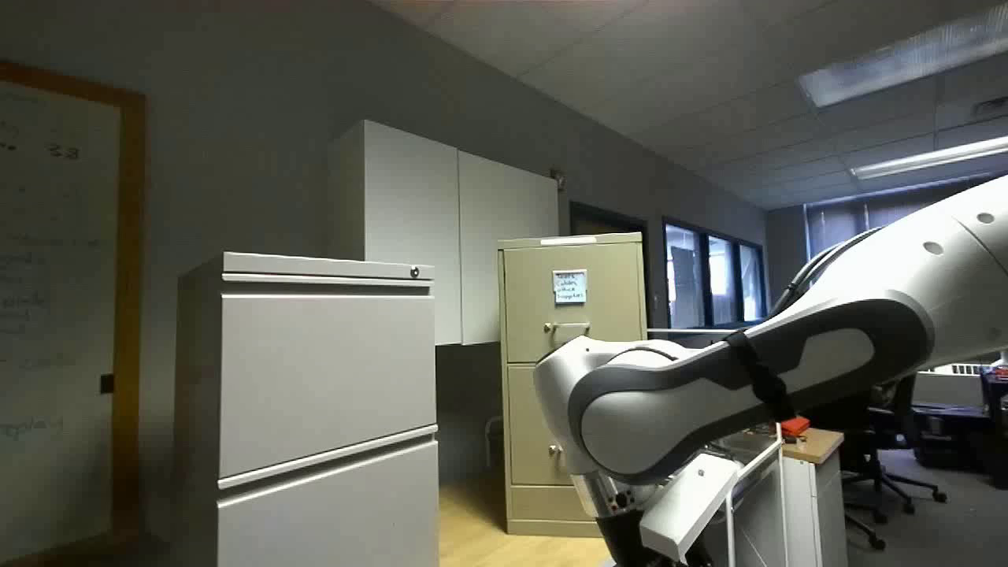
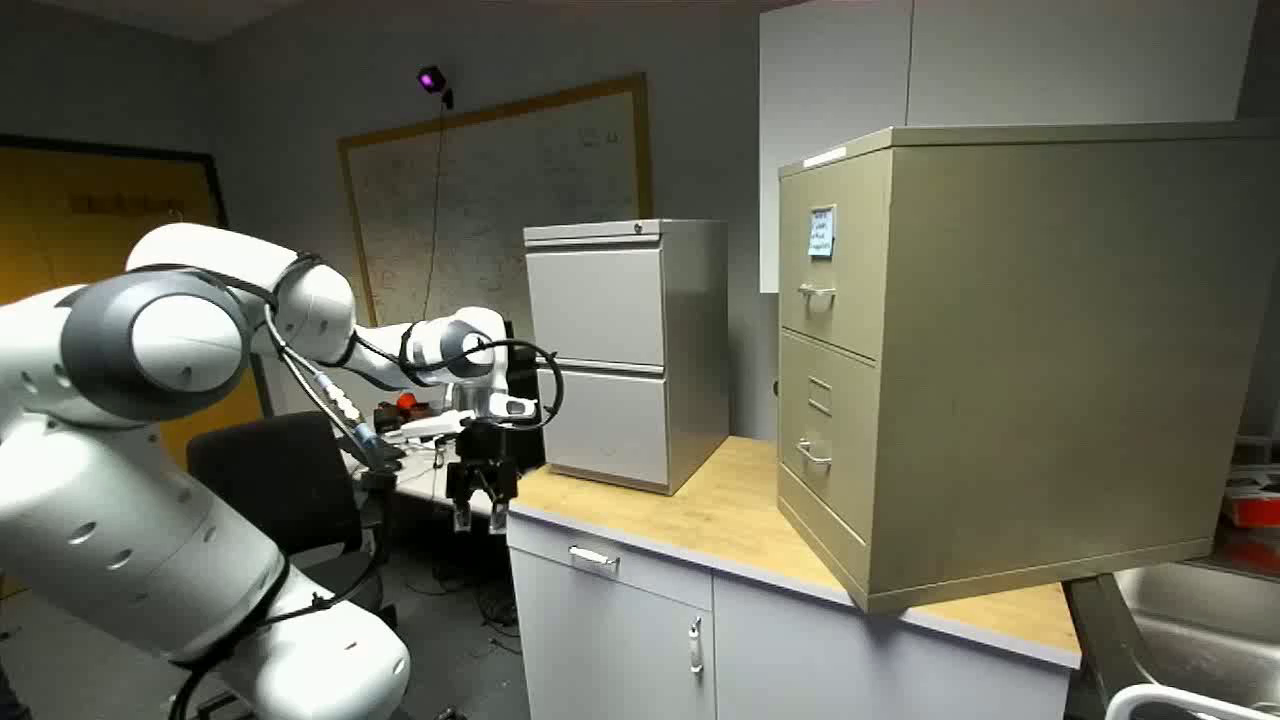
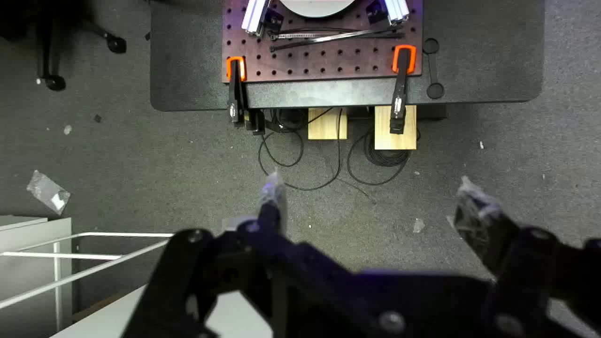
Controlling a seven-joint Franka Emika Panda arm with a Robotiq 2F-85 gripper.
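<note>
My gripper (image 2: 480,518) points down in front of the counter's left end in exterior view 2. Its fingers stand wide apart in the wrist view, with only bare floor seen between them, so the gripper is open and empty. On the wooden counter (image 2: 750,492) stands a grey two-drawer cabinet (image 2: 596,306), its drawers closed. Right of it is a larger tan filing cabinet (image 2: 1032,360), also closed, with metal handles and a blue note (image 2: 822,232). Below the counter top are a closed drawer with a handle (image 2: 593,557) and a cupboard door.
A black table edge (image 3: 484,62) with a perforated plate (image 3: 332,62) and orange-tipped clamps lies at the top of the wrist view. A white wire rack (image 3: 84,256) is at lower left. A sink (image 2: 1200,624) adjoins the counter's right end. An office chair (image 2: 276,480) stands behind the arm.
</note>
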